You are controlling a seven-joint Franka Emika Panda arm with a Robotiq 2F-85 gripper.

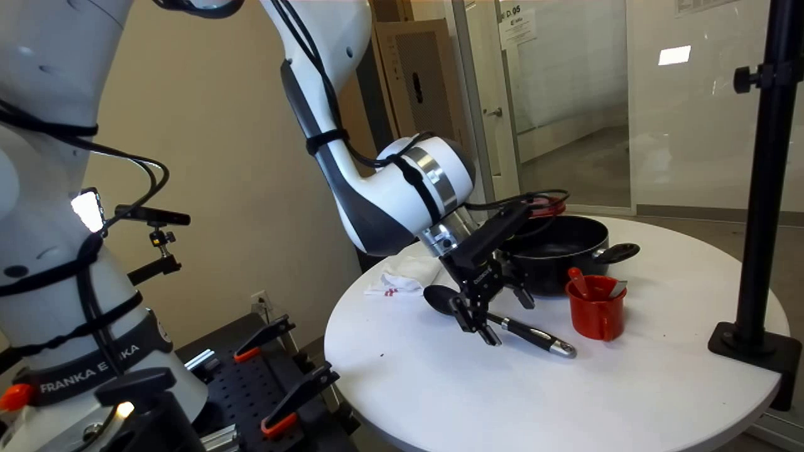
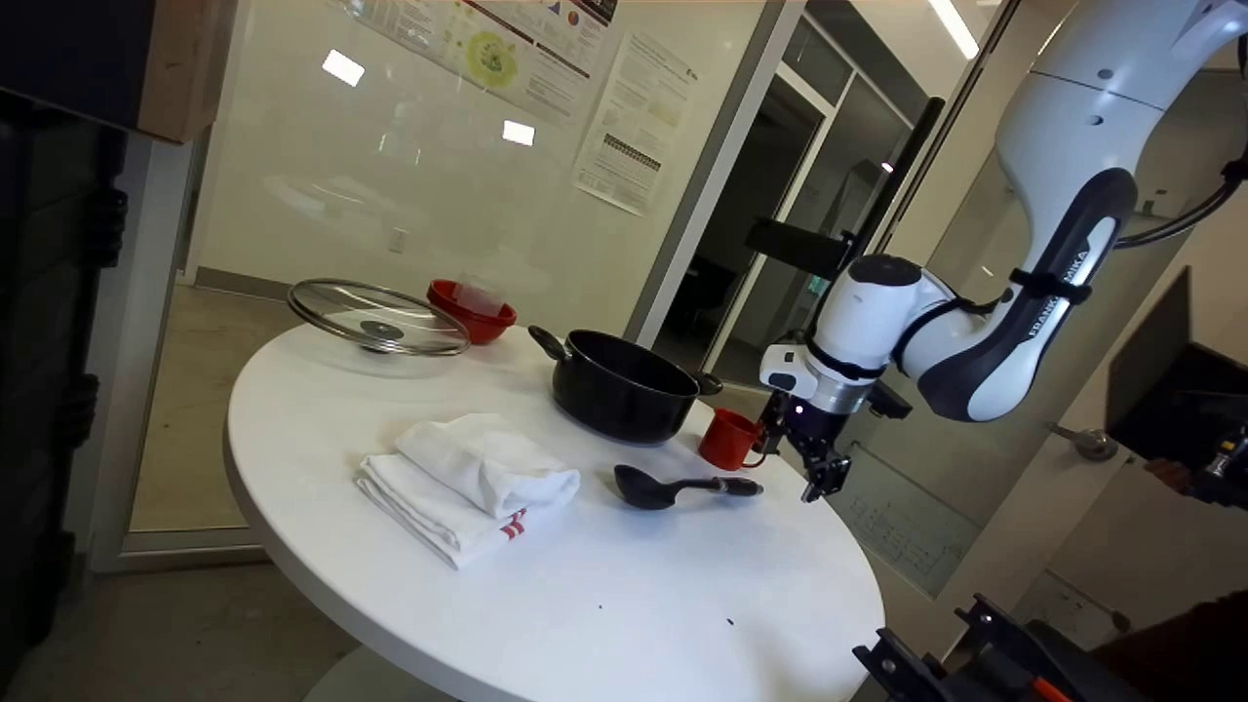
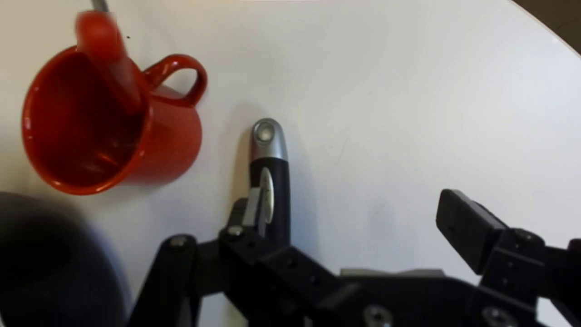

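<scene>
A black ladle with a silver-tipped handle [image 1: 541,338] lies on the round white table [image 1: 648,384]. Above that handle is my gripper [image 1: 510,320], its fingers apart with nothing held between them. In the wrist view the left finger [image 3: 253,210] overlaps part of the handle [image 3: 278,185], while the right one stands over bare table. The gripper [image 2: 826,482] appears in exterior view 2 to the right of the ladle [image 2: 646,487]. Beside the handle's end is a red mug [image 3: 169,133] holding utensils.
A black pot [image 2: 620,392] stands behind the ladle, close to the mug. Farther off are a folded white towel [image 2: 468,480], a glass lid [image 2: 374,318] and a red bowl [image 2: 474,314]. A black post [image 1: 755,188] rises at the table's right. The front of the table is clear.
</scene>
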